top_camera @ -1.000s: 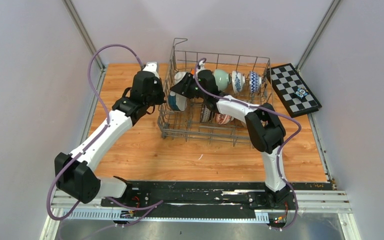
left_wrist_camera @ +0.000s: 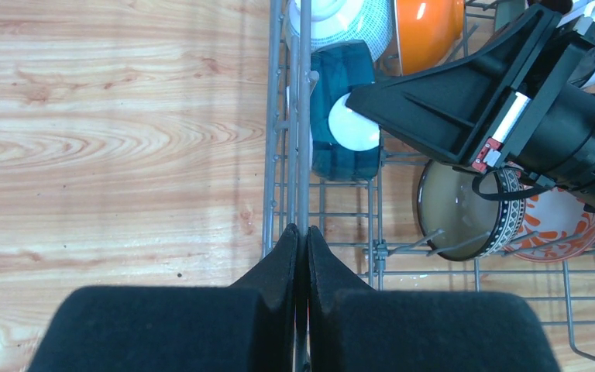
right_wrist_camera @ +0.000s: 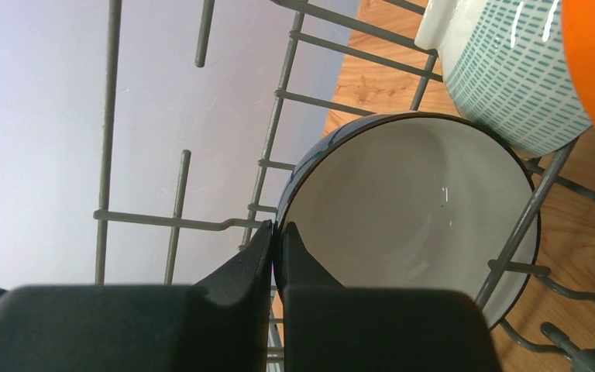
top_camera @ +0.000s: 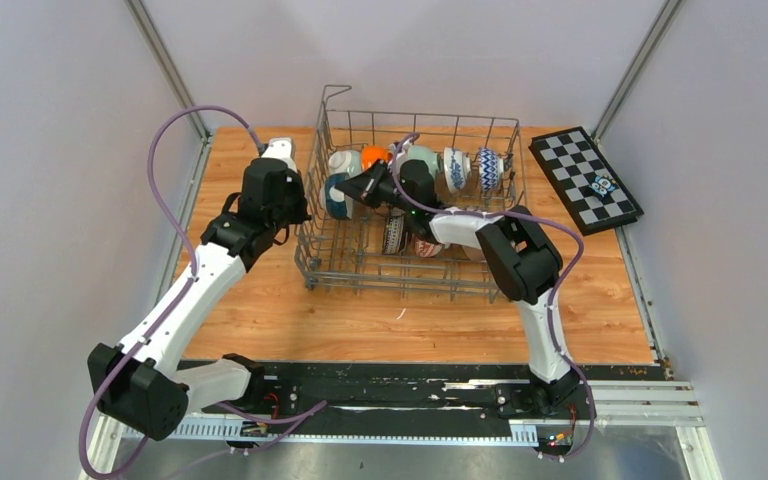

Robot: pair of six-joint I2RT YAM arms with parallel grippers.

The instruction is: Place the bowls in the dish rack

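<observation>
The wire dish rack (top_camera: 410, 282) holds several bowls. My left gripper is shut at the rack's left side, on the top wire (left_wrist_camera: 302, 155) of that wall. My right gripper is shut at the rim of a blue bowl with a white inside (right_wrist_camera: 387, 201), standing at the rack's left end. An orange bowl (left_wrist_camera: 426, 31) and a pale patterned bowl (right_wrist_camera: 511, 70) are behind it. A dark-rimmed bowl (left_wrist_camera: 465, 201) and a red patterned bowl (left_wrist_camera: 550, 225) sit nearer the front; blue-and-white bowls (top_camera: 490, 170) stand at the back right.
A checkered board (top_camera: 585, 177) lies right of the rack. Bare wood (top_camera: 250, 310) is clear to the left and in front. Walls close in the workspace at back and sides.
The rack with its bowls has moved leftward and slightly toward the front. My left arm has moved left with it, and my right gripper slightly too.
</observation>
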